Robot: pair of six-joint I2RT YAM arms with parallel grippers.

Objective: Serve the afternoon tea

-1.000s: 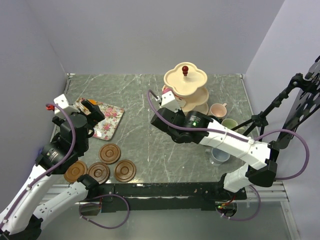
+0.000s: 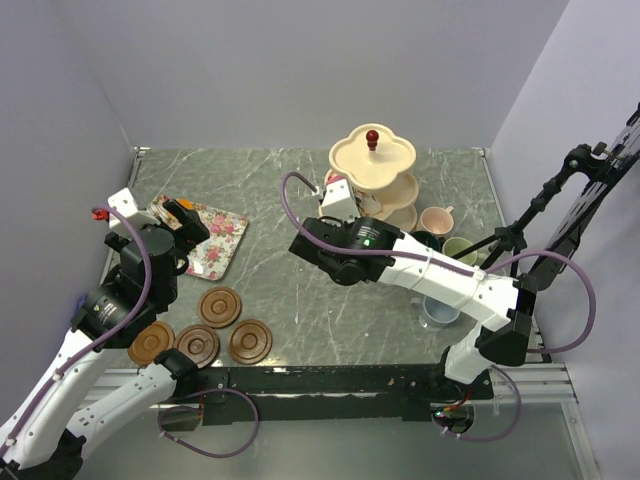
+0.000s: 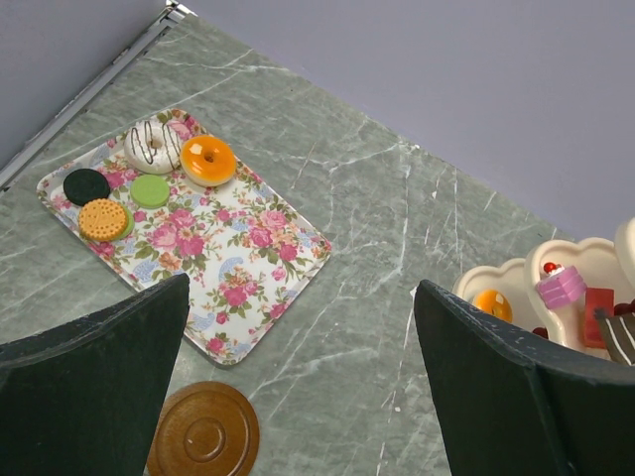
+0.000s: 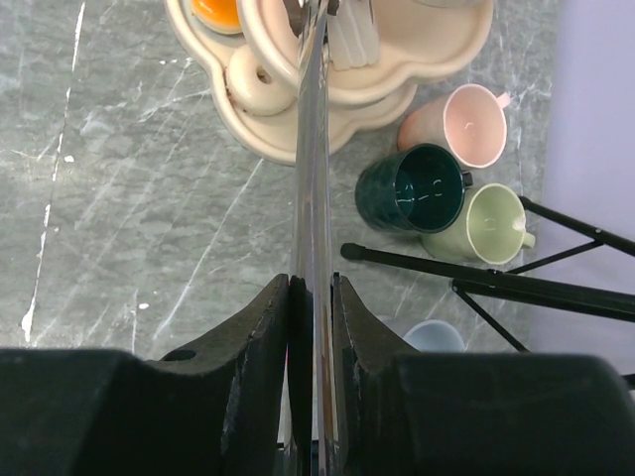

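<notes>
My left gripper hangs open and empty over a floral tray [image 3: 248, 278], which holds donuts [image 3: 206, 160] and cookies [image 3: 102, 219]. My right gripper is closed around a long shiny metal utensil [image 4: 315, 178] that reaches up to the three-tier cream stand [image 2: 372, 155]; exactly how tightly the fingers close on it is hard to tell. In the left wrist view the stand's tiers hold an orange donut [image 3: 493, 303] and a pink piece [image 3: 561, 288]. The utensil's far tip is at the top edge of the right wrist view, partly out of frame.
Wooden coasters [image 2: 250, 341] lie at the front left. A pink mug [image 4: 474, 125], dark green mug [image 4: 412, 190], light green mug [image 4: 476, 225] and pale blue mug [image 4: 435, 337] stand right of the stand, near a black rack [image 4: 536, 293]. The table's centre is clear.
My right arm has shifted leftward in the top view, while its fingertips made a small move toward the back and right, with its wrist now slightly farther from the stand's middle. The left arm is still.
</notes>
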